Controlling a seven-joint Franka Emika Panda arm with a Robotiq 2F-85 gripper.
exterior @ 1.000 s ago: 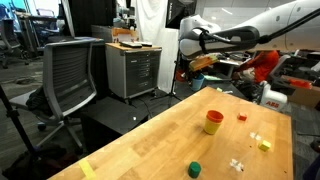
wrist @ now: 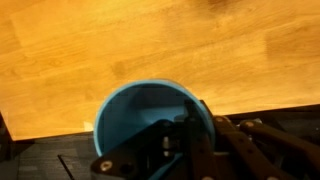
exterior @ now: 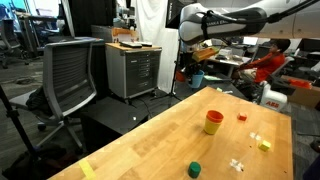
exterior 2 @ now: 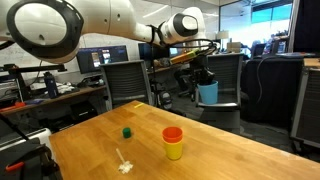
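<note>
A blue cup (exterior 2: 208,93) hangs in the air, held at the end of the arm, and in exterior view 2 its side faces the camera. My gripper (exterior 2: 201,80) is shut on it. In the wrist view the round mouth of the blue cup (wrist: 128,112) opens towards the camera, with the dark fingers (wrist: 184,132) at its right rim. The cup looks to be above or just past the table's far edge. In exterior view 1 the cup (exterior: 197,79) is small beside the gripper (exterior: 191,73).
A yellow cup with a red rim (exterior 2: 173,143) stands on the wooden table (exterior: 140,150). A green piece (exterior: 194,170), a red piece (exterior: 242,117) and a yellow block (exterior: 265,145) lie around it. The table's left side is mostly clear. Office chairs (exterior: 58,88) stand beyond it.
The arm has shifted slightly, its upper link now higher in exterior view 1. The blue cup has stayed in the gripper; the table things have not moved.
</note>
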